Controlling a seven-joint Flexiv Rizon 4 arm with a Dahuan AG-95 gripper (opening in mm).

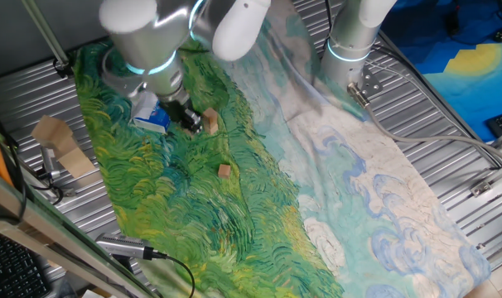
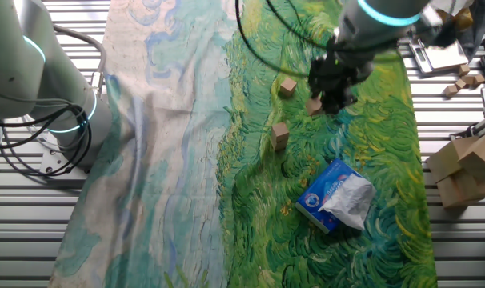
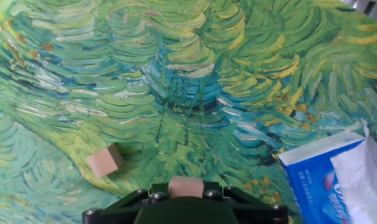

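Note:
My gripper (image 1: 193, 126) is low over the green part of the cloth, shut on a small wooden block. In the wrist view that held block (image 3: 186, 186) shows between the dark fingers at the bottom edge. Exterior view 2 shows the block (image 2: 313, 106) at the gripper's tip. A taller wooden block (image 2: 280, 136) stands on the cloth close by; in exterior view 1 this tall block (image 1: 211, 120) is just right of my gripper. A separate small cube (image 1: 224, 170) rests on the cloth, apart from the gripper; the wrist view shows a cube (image 3: 106, 161) at lower left.
A blue tissue pack (image 2: 329, 194) with white tissue sticking out lies near the gripper. Cardboard-coloured boxes (image 1: 62, 145) sit off the cloth on the slatted table. Much of the cloth (image 1: 259, 223) is clear toward the front. My own arm's base (image 1: 344, 66) stands at the back.

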